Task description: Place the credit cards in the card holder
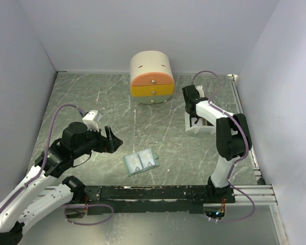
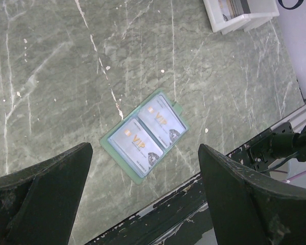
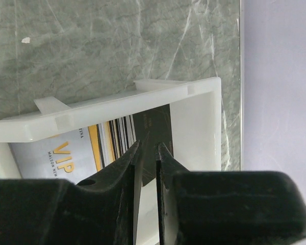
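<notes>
A green card holder [image 2: 112,147] with two VIP cards [image 2: 135,144] lies on the front middle of the table, also seen in the top view [image 1: 141,161]. At the right, a white tray [image 3: 196,132] holds a row of cards, a silver VIP card [image 3: 51,158] and dark ones [image 3: 152,125]. My right gripper is over these cards, its fingertips a small gap apart with nothing clearly between them. My left gripper [image 1: 113,139] hangs open at the left, above and left of the card holder, holding nothing.
A cream drawer box [image 1: 151,66] with orange and yellow drawers stands at the back middle. The right wall is close beside the tray. The middle and left back of the table are clear.
</notes>
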